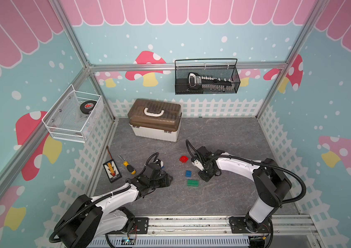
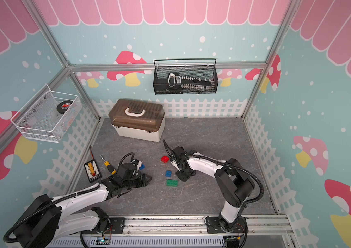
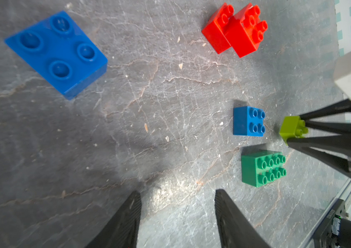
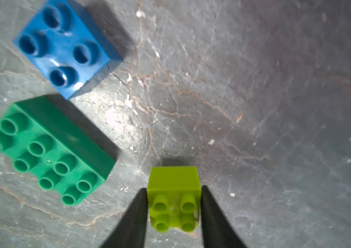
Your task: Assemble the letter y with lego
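Note:
My right gripper is shut on a lime-green brick (image 4: pixel 173 178), its studs toward the camera. Beside it in the right wrist view lie a green eight-stud brick (image 4: pixel 68 136) and a small blue brick (image 4: pixel 70 45), apart from each other. A pair of red bricks (image 3: pixel 237 31) sits farther back in the left wrist view. Another blue brick (image 3: pixel 57 53) lies at that view's upper left. My left gripper stands open over bare table, nothing between its fingers; in the top left view its arm partly hides that blue brick.
A screwdriver (image 1: pixel 130 168) and a black tray (image 1: pixel 112 171) lie left of the left arm. The brown-lidded toolbox (image 1: pixel 154 119) stands at the back. The table (image 1: pixel 225 132) is clear behind the right arm.

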